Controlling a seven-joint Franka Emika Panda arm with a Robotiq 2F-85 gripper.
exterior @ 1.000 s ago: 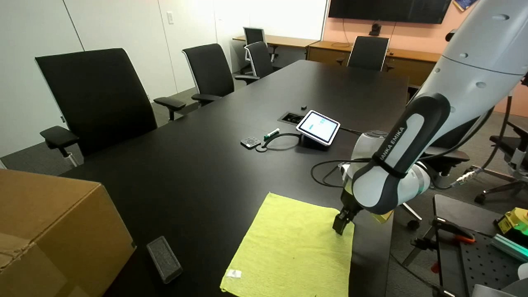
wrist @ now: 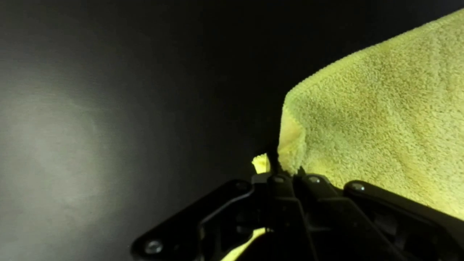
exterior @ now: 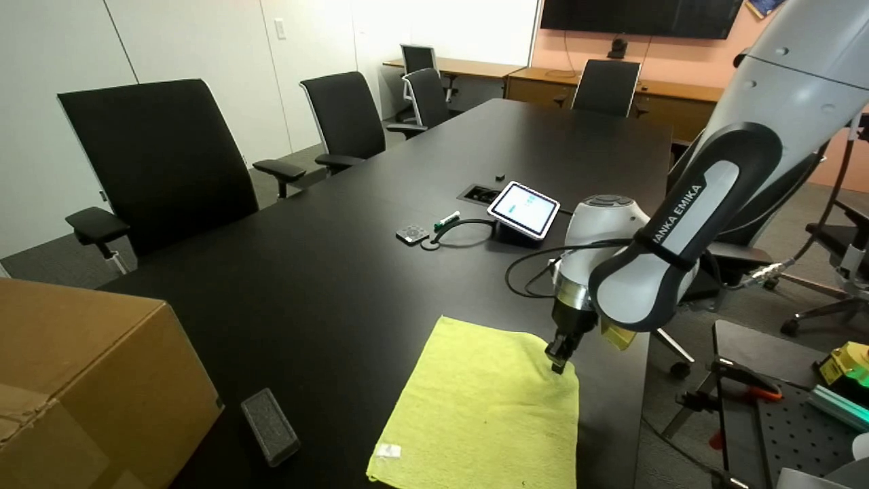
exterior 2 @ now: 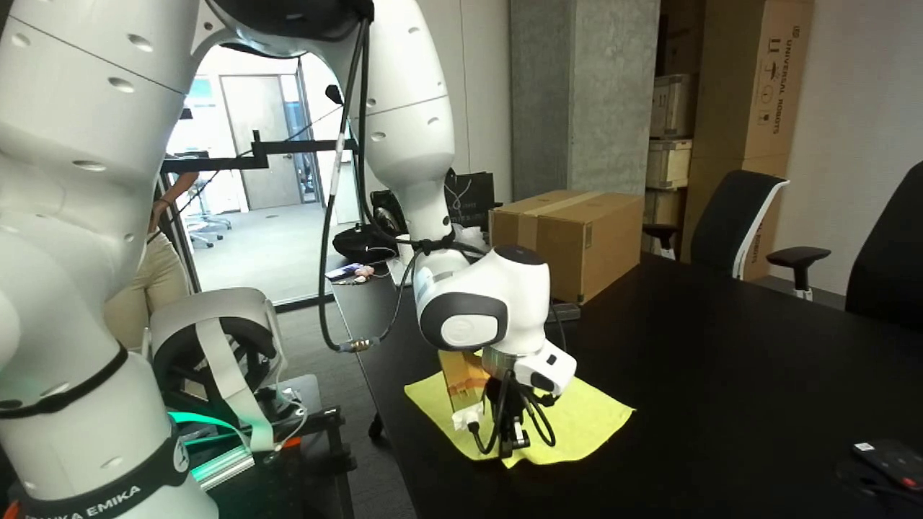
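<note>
A yellow towel [exterior: 485, 407] lies spread on the black table, with a small white tag at its near left corner. At the towel's far right corner, my gripper [exterior: 557, 364] is shut, tilted downward. In the wrist view the towel's folded edge [wrist: 292, 141] runs up into the closed fingertips of the gripper, so the corner is pinched there. The cloth rises a little beside the fingers, while most of the towel [exterior 2: 580, 424] stays flat. The exact grip point is hidden behind the fingers.
A cardboard box [exterior: 98, 383] and a dark eraser-like block [exterior: 270, 426] occupy the table left of the towel. Farther back stand a tablet [exterior: 525, 208], a green marker [exterior: 446, 220] and a small dark square item [exterior: 412, 235]. The table's right edge is close to the arm.
The gripper has risen slightly and shifted a little left in exterior view 1. The towel's far right corner has come up with it, and the cloth has shifted slightly.
</note>
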